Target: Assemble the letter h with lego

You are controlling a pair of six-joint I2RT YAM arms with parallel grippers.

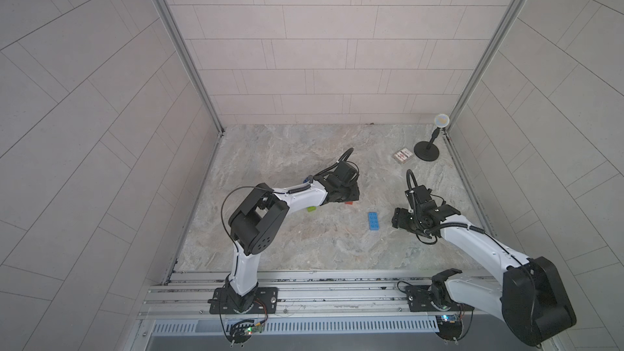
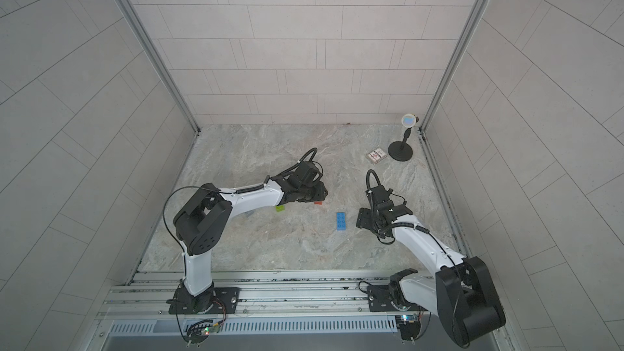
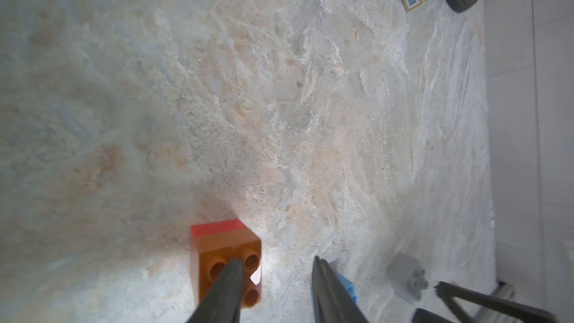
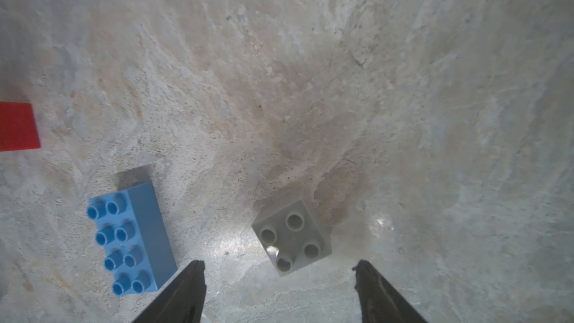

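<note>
My left gripper is open above a red brick (image 3: 221, 227) with studs, which sits just left of centre at the bottom of the left wrist view. My right gripper stands open over a grey four-stud brick (image 4: 290, 236), between and ahead of its fingertips. A blue eight-stud brick (image 4: 131, 239) lies to the left of the grey one, with the red brick (image 4: 15, 125) farther left. In the top views, a green brick (image 2: 280, 208) lies partly under the left arm.
A black-based lamp (image 1: 426, 150) and a small card box (image 1: 403, 154) stand at the back right. The back left and front of the marble floor look mostly clear. The two arms are apart.
</note>
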